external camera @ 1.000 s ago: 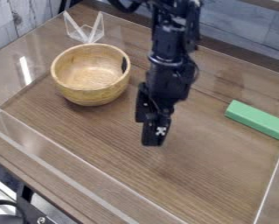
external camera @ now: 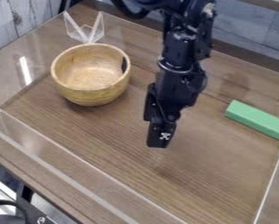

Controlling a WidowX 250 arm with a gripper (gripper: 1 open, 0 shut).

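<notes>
My black gripper (external camera: 160,127) hangs low over the middle of the wooden table, pointing down, with its fingertips dark against the wood; whether anything is between them is hard to make out, though I see no object there. A wooden bowl (external camera: 89,92) sits to its upper left. A green block (external camera: 256,120) lies at the right side, apart from the gripper.
A clear crumpled item (external camera: 86,28) is at the back left. The table (external camera: 129,179) is bare in front of the gripper. Raised edges border the table, and black cabling shows at the lower left corner.
Over the last second my arm and gripper have shifted slightly and now look sharper. The bowl and green block have stayed in place.
</notes>
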